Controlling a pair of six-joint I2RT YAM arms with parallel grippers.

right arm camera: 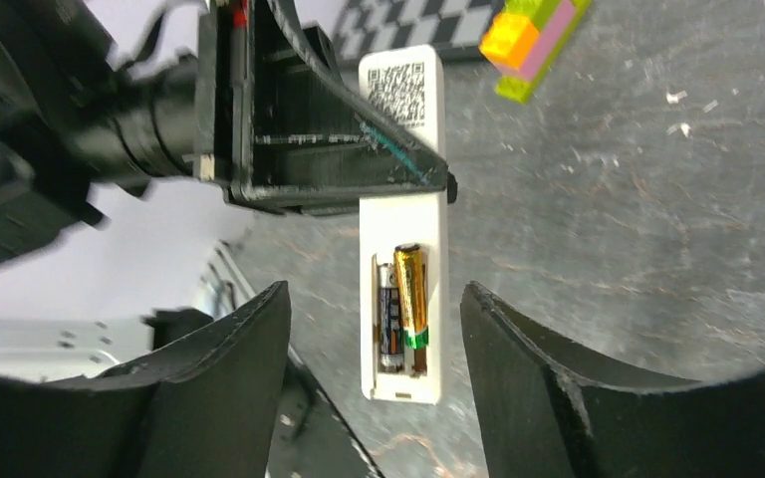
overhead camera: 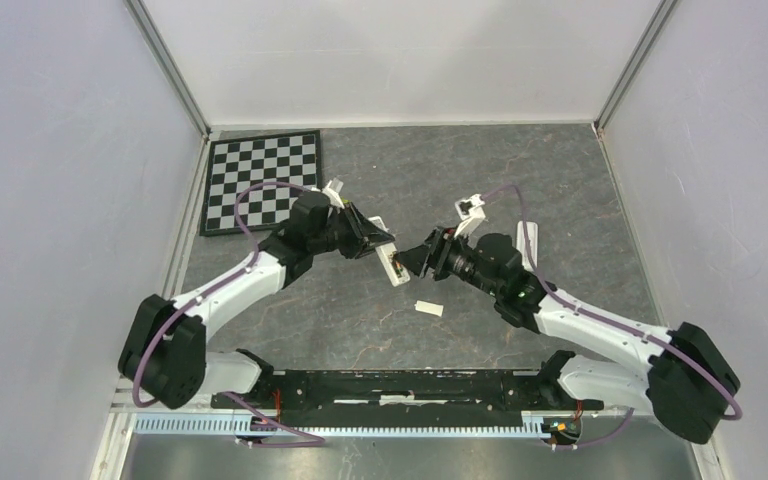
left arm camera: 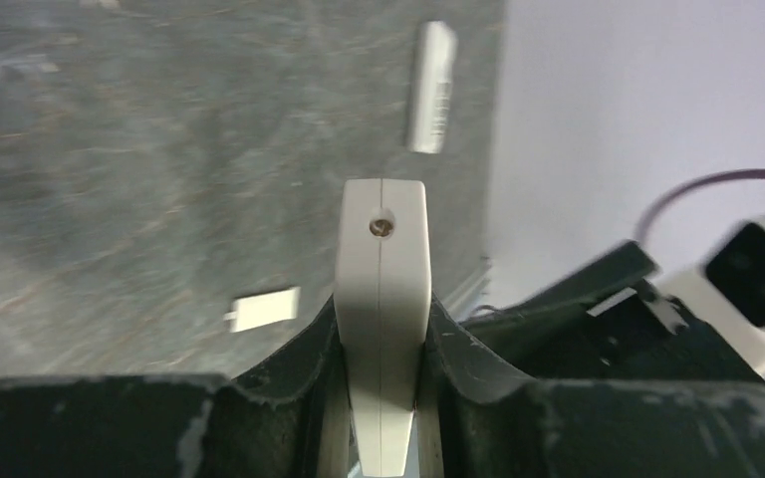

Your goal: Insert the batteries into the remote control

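My left gripper is shut on the white remote control [right arm camera: 403,219], which it holds above the table. Facing the right wrist camera is the remote's open battery compartment. A black battery [right arm camera: 390,324] lies in its left slot. Over the right slot, a gold battery [right arm camera: 411,284] with a green end sits slightly askew, its gold end seemingly raised. My right gripper is open in front of the compartment, its fingers apart and nothing gripped. On the table lies a small white piece, likely the battery cover [overhead camera: 429,308].
A second white remote-like object [overhead camera: 527,243] lies at the right. The checkered board [overhead camera: 262,175] is at the back left, with colored blocks [right arm camera: 533,40] near it. Both grippers are close together; the table's back middle is clear.
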